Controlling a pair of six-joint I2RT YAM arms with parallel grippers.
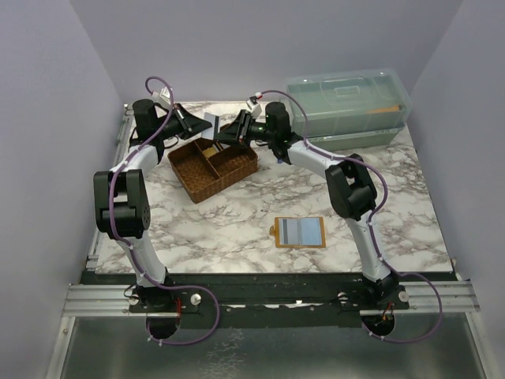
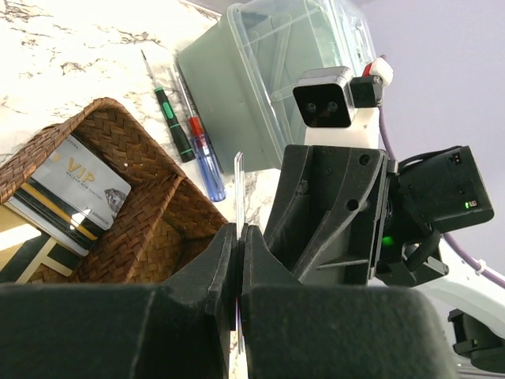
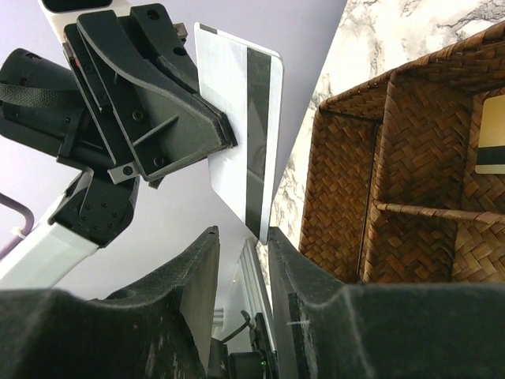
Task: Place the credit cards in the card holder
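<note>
A white credit card with a dark stripe [image 3: 229, 87] is pinched upright in my left gripper. In the left wrist view this card is edge-on, a thin line. My right gripper faces it from the other side, its fingertips parted, with the card's lower corner at the tips, close to the right-hand finger. Whether that finger touches it I cannot tell. Below them lies a woven basket [image 1: 193, 175], where a VIP card [image 2: 79, 185] and other cards lie in one compartment. A flat tan-edged object with grey and pale panels [image 1: 300, 232], possibly the card holder, lies front right.
A large translucent lidded bin [image 1: 347, 106] stands at the back right. Beside it lie a green-and-black screwdriver [image 2: 173, 122] and a blue-and-red one [image 2: 207, 164]. The marble table's front left is clear.
</note>
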